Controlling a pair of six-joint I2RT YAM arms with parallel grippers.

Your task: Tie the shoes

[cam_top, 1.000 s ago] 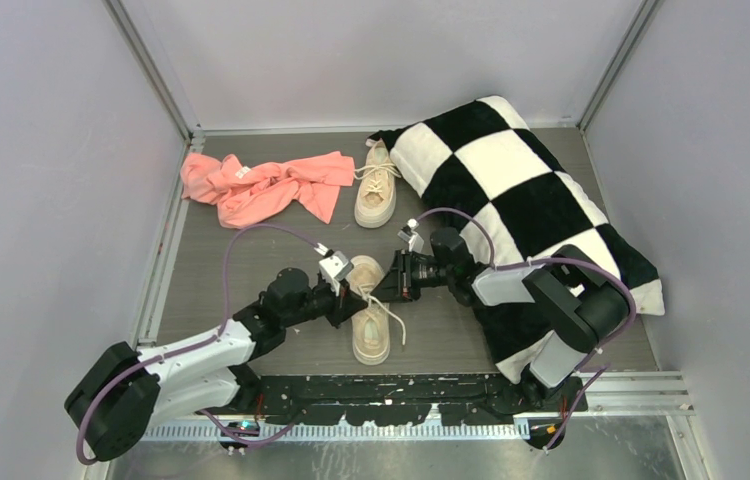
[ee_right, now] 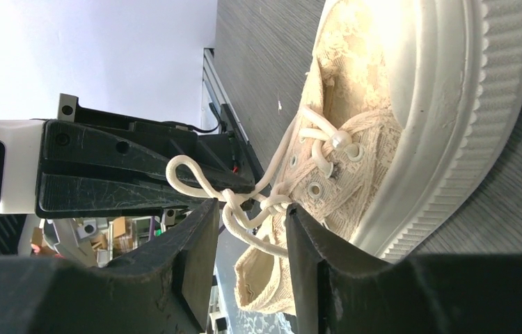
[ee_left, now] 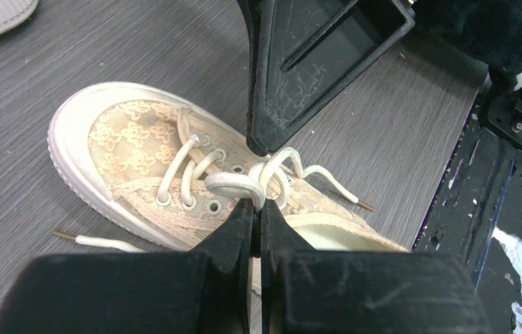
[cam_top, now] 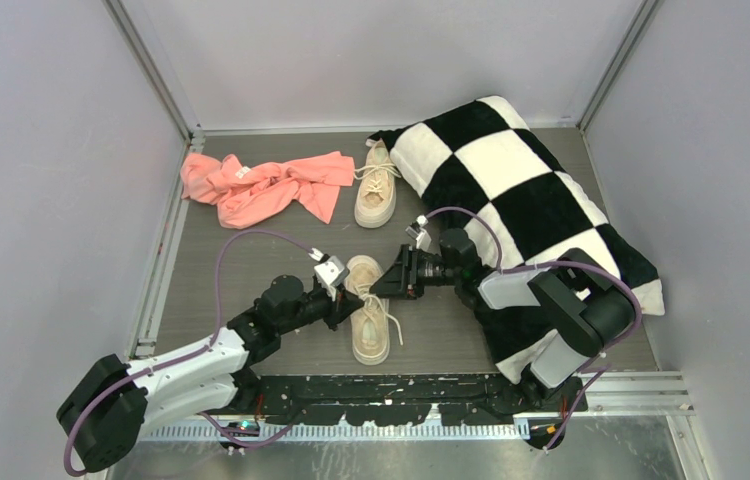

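Observation:
A beige lace shoe (cam_top: 369, 335) (ee_left: 133, 146) (ee_right: 411, 118) lies between my grippers, its white laces tangled over the eyelets. My left gripper (cam_top: 349, 298) is shut on a lace (ee_left: 234, 182), which forms a loop at its fingertips. My right gripper (cam_top: 398, 283) stands open right beside the knot, with lace strands (ee_right: 251, 240) between and near its fingertips. A second laced shoe (cam_top: 375, 200) lies farther back, upright.
A pink cloth (cam_top: 261, 185) lies at the back left. A black-and-white checked cushion (cam_top: 499, 165) fills the right side, under the right arm. Grey floor is clear at the left and front.
My left gripper has drawn slightly left and down with the lace. My right gripper has shifted slightly to the right.

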